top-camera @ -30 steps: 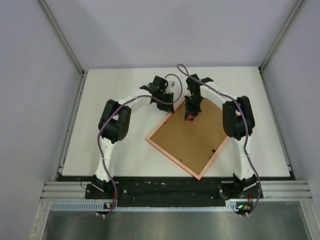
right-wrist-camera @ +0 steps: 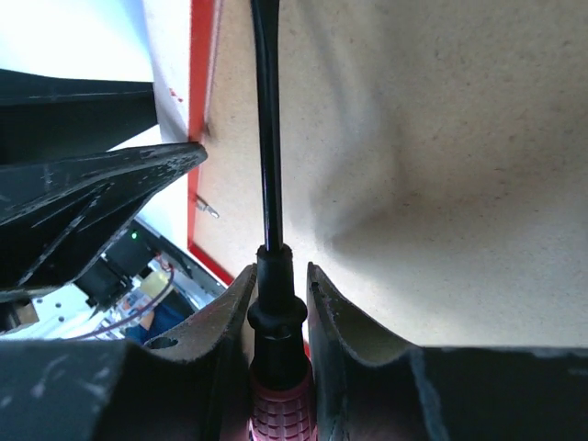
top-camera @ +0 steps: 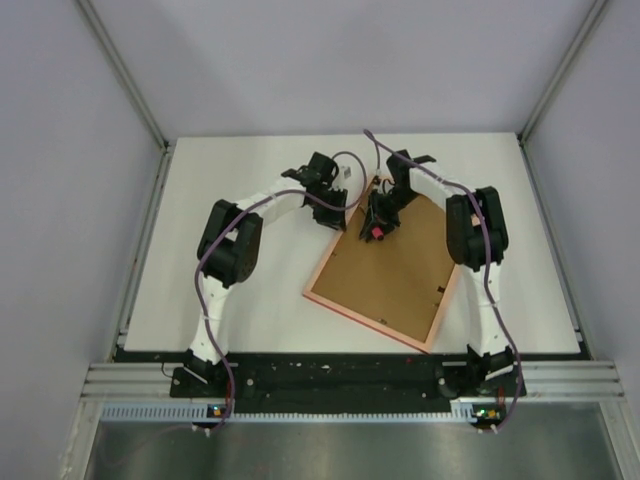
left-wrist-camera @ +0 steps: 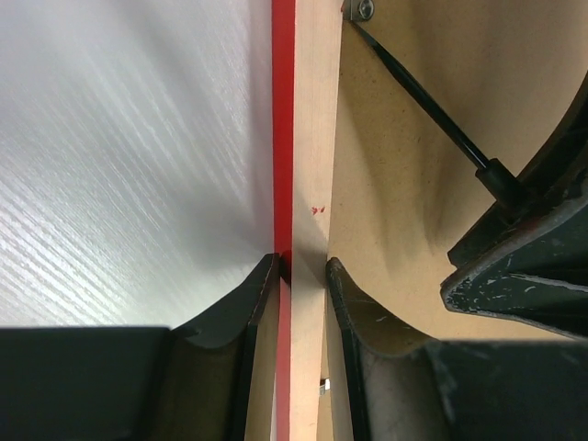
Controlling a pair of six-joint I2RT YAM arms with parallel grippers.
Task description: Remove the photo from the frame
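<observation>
The picture frame lies back side up, tilted on the table, its pale wooden rail (left-wrist-camera: 310, 175) red along the outer side. A brown backing board (top-camera: 395, 280) fills it. My left gripper straddles the rail, one fingertip close against each side; whether they press on it is unclear. Inside the frame's upper left part, my right gripper is shut on a screwdriver (right-wrist-camera: 274, 285) with a black shaft and red handle. In the left wrist view its tip reaches a small metal clip (left-wrist-camera: 358, 9) at the rail's inner edge. The photo is hidden.
Another metal tab (right-wrist-camera: 208, 208) sits by the rail in the right wrist view. Dark tabs (top-camera: 441, 289) show near the right rail. Both grippers are close together at the frame's upper left. The white table (top-camera: 220, 320) is bare on the left.
The frame's near corner has swung to the right, turning the whole frame. My right gripper and screwdriver have shifted slightly left; the left arm is almost still.
</observation>
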